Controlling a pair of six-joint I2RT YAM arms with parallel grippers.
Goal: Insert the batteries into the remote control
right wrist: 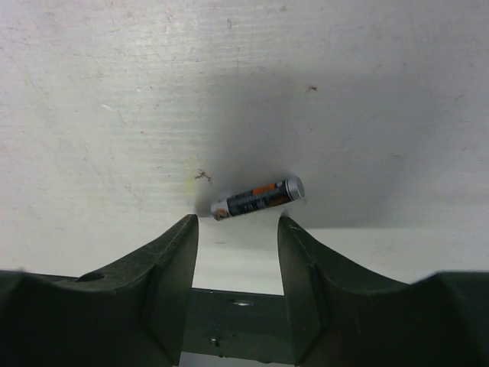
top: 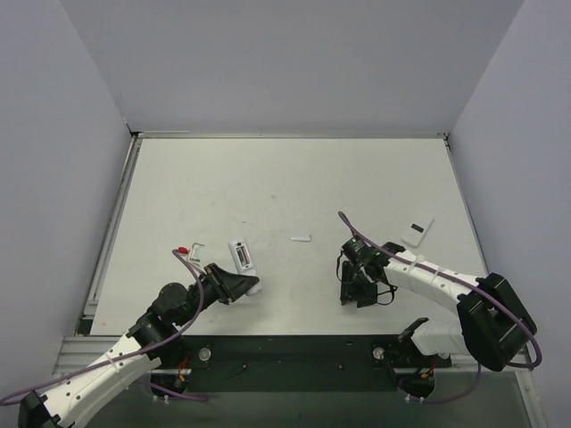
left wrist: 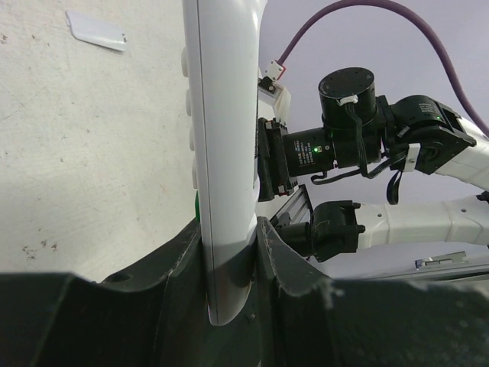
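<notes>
A white remote control (top: pixel 246 267) stands out from my left gripper, which is shut on its lower end. Its back, with a dark battery bay, faces up in the top view. In the left wrist view it shows edge-on. A black-and-orange battery (right wrist: pixel 258 199) lies on the table in the right wrist view, just beyond the fingertips of my right gripper. That gripper stands open, nothing held between its fingers. From above, the right arm hides most of this battery. The white battery cover (top: pixel 301 238) lies apart on the table.
A small white object (top: pixel 417 234) with a dark patch lies at the table's right. Near the left gripper, something red (top: pixel 183 251) and a pale frame-like piece show. The far half of the white table (top: pixel 294 178) is clear.
</notes>
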